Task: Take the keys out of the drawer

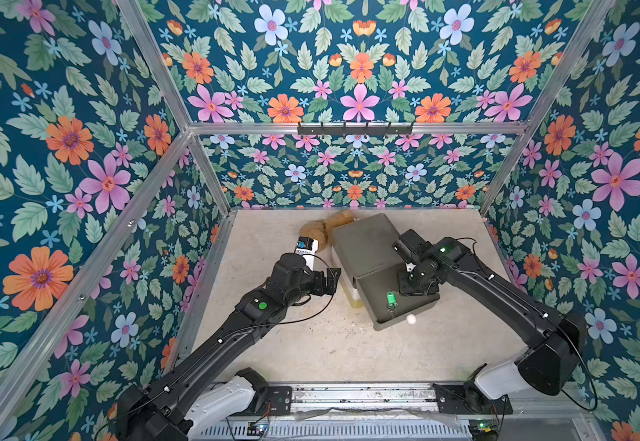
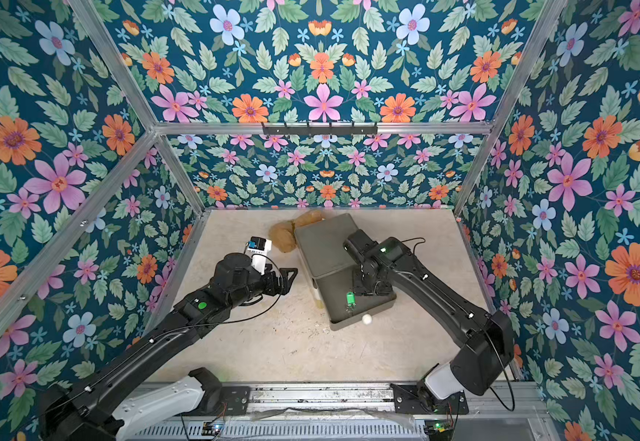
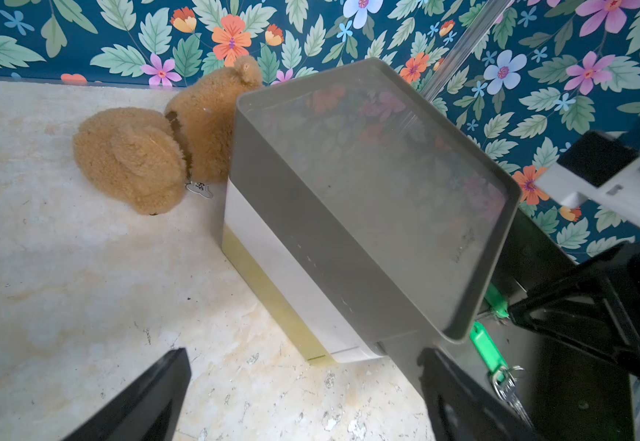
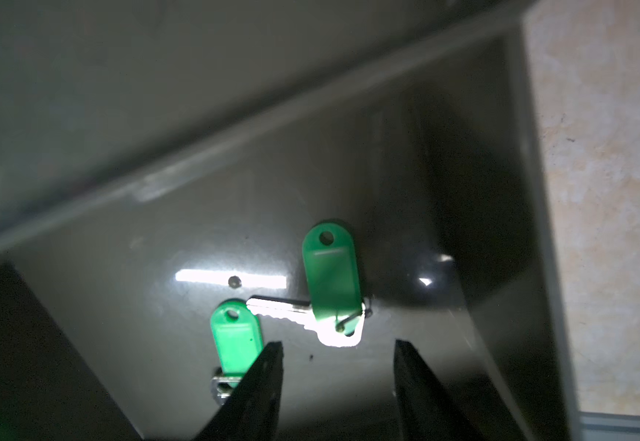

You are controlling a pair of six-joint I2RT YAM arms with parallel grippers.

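Observation:
Two green key tags lie on the floor of the open grey drawer (image 1: 382, 316). In the right wrist view one tag (image 4: 332, 272) has a silver key (image 4: 283, 310) beside it, and the other tag (image 4: 236, 339) lies to its left with a metal ring at its lower end. My right gripper hangs over the drawer, open, its fingers (image 4: 415, 389) on either side of the key's head and nothing held. Its arm hides one tag in the top views. Left of the box, my left gripper is open and empty over the table.
The box's grey top (image 3: 378, 191) rises behind the drawer. A brown plush toy (image 3: 132, 158) lies at the box's back left. A small white ball-like thing (image 1: 411, 319) is at the drawer's front edge. The front table is free.

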